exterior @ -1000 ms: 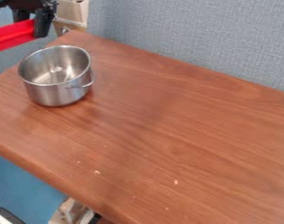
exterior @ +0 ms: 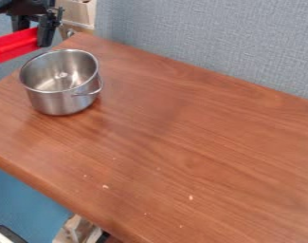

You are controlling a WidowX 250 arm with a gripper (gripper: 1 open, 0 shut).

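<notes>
At the top left corner, my black gripper [exterior: 43, 28] is shut on a red block-like object [exterior: 12, 46], held in the air above and left of a steel pot [exterior: 62, 87]. The red object reaches out past the left edge of the view. The pot stands upright on the wooden table [exterior: 194, 142] near its left edge, its handle on the right side, and appears empty.
The rest of the tabletop is clear apart from small light specks. A grey textured wall [exterior: 220, 43] runs along the back. Beyond the table's left edge lies a blue surface [exterior: 24, 204], with pale wooden and dark parts at the bottom left.
The gripper and red object have shifted only slightly, coming a little lower. The pot has not moved.
</notes>
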